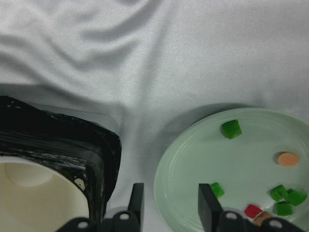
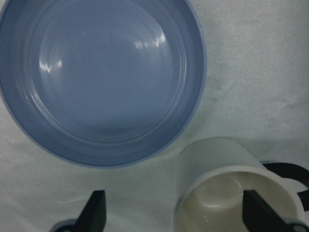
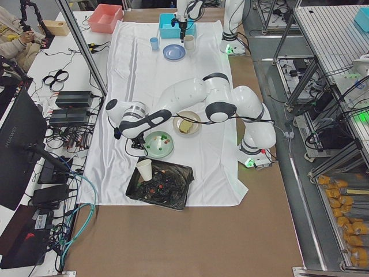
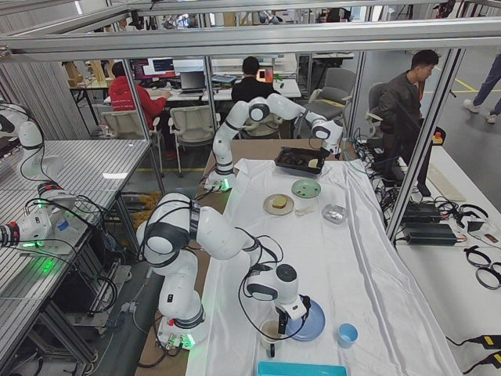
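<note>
A white cup (image 3: 144,169) rests in the black bin (image 3: 173,187). My left gripper is open above the gap between that bin and the green plate (image 1: 227,159), which holds several green cubes, a red piece and an orange disc. My right gripper is open over a cream mug (image 2: 217,159) with a black handle, beside the blue plate (image 2: 101,72).
A tan plate (image 4: 279,204) with a yellow item, a foil tray (image 4: 335,213), a blue cup (image 4: 347,335) and a blue basket (image 4: 301,368) stand on the white cloth (image 4: 337,258). The cloth's middle is largely free.
</note>
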